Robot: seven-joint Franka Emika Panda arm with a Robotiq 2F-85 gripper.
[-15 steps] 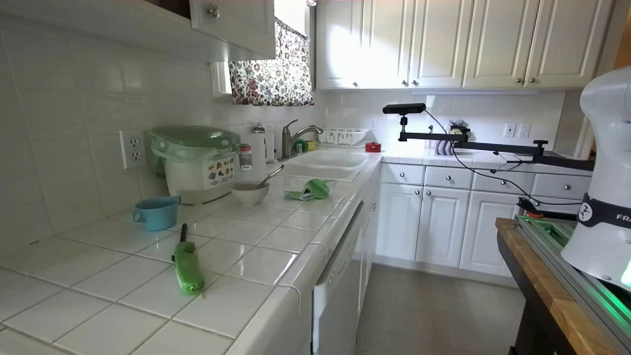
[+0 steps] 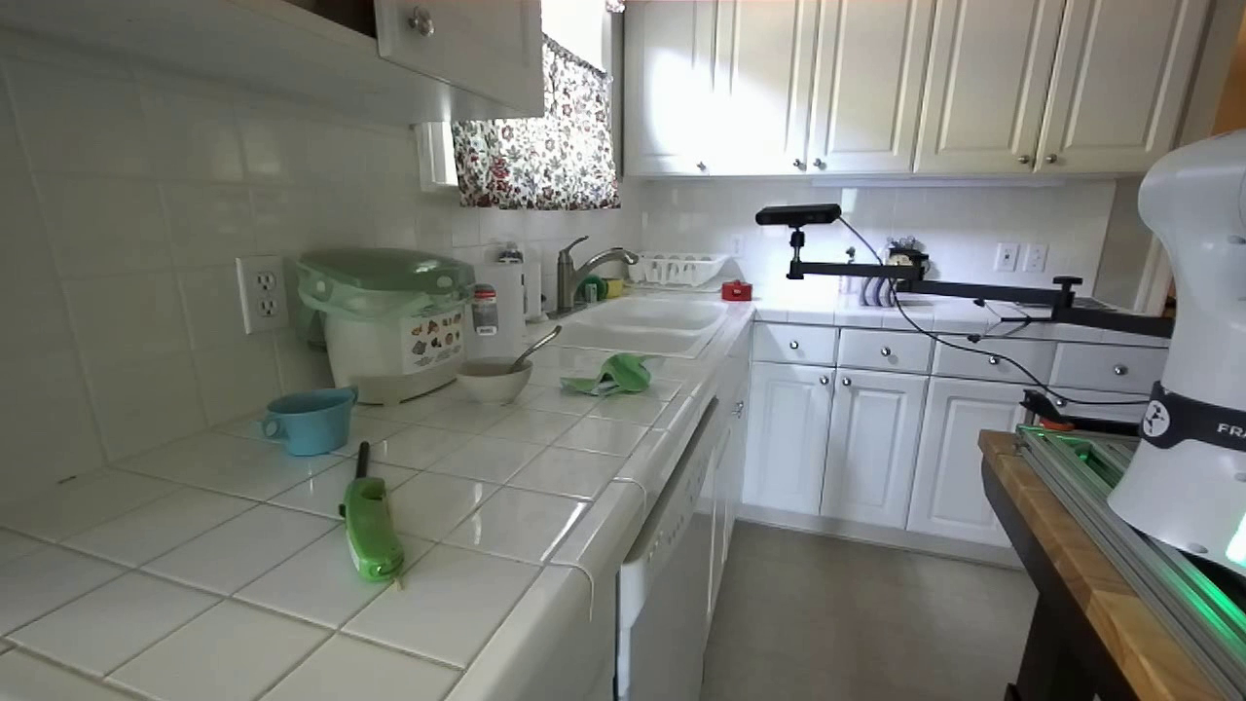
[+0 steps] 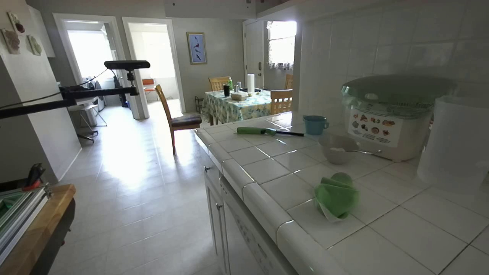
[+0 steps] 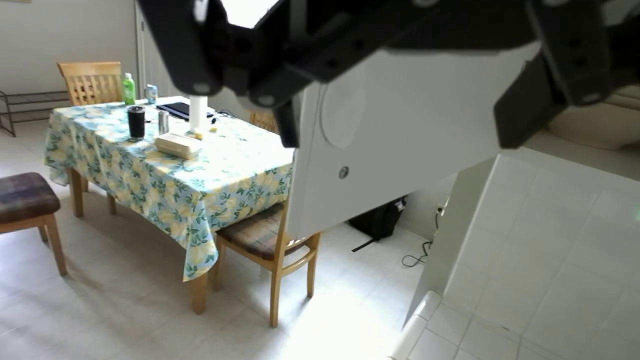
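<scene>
My gripper shows at the top of the wrist view, its two dark fingers spread wide apart and slightly blurred. Behind the gap is a white panel (image 4: 384,174) with a round mark and a screw, seemingly a cabinet door; whether a finger touches it I cannot tell. Neither exterior view has the gripper in it. On the tiled counter lie a green-handled lighter (image 2: 371,532), a blue cup (image 2: 311,422), a bowl (image 2: 493,381) with a spoon, and a crumpled green cloth (image 3: 337,196).
A lidded white appliance (image 2: 391,333) stands against the wall. Overhead is a wall cabinet (image 2: 461,53), with a dark gap left of its door. The white arm (image 2: 1203,350) rises from a wooden bench. Beyond the counter, a dining table (image 4: 174,165) and chairs occupy the floor.
In exterior view 1 the upper part of the white arm has shifted slightly left. The counter objects and the wall cabinet look the same.
</scene>
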